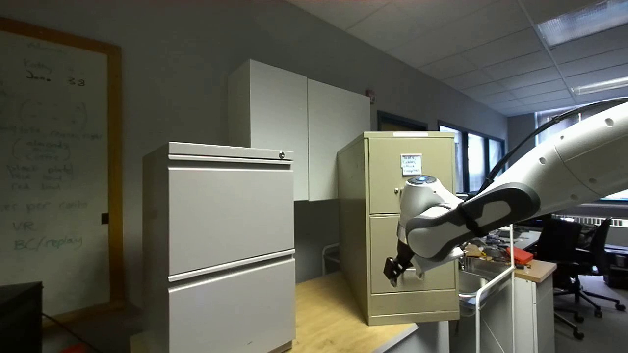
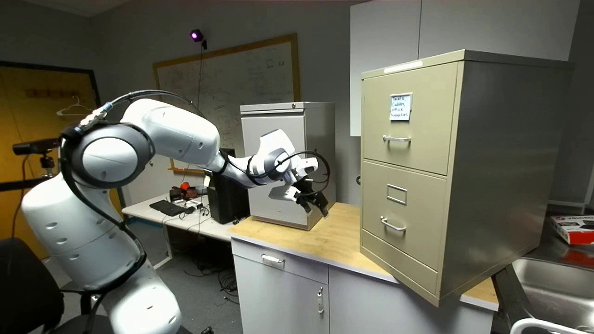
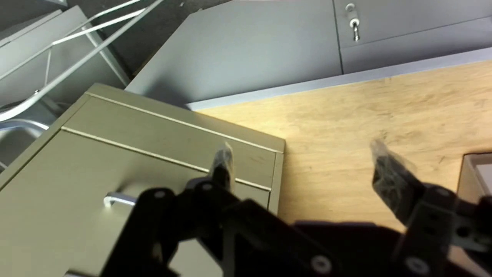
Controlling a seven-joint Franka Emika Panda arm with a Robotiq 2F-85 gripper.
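My gripper is open, its two fingers wide apart with nothing between them. In the wrist view it hangs over the wooden counter (image 3: 332, 120), with the beige filing cabinet's front (image 3: 152, 134) at its left. From the second exterior view, the gripper (image 2: 317, 205) points down in front of the grey filing cabinet (image 2: 273, 125), left of the beige cabinet (image 2: 406, 139). Both beige drawers look shut; the upper handle (image 2: 396, 138) and lower handle (image 2: 393, 225) show there. The first exterior view has the gripper (image 1: 393, 273) before the lower beige drawer.
The counter between the two cabinets (image 2: 342, 228) is bare. A metal sink (image 2: 557, 289) lies right of the beige cabinet, and a white rail (image 1: 480, 306) stands near it. White wall cupboards (image 1: 338, 138) hang above. A side desk (image 2: 167, 214) carries a keyboard and clutter.
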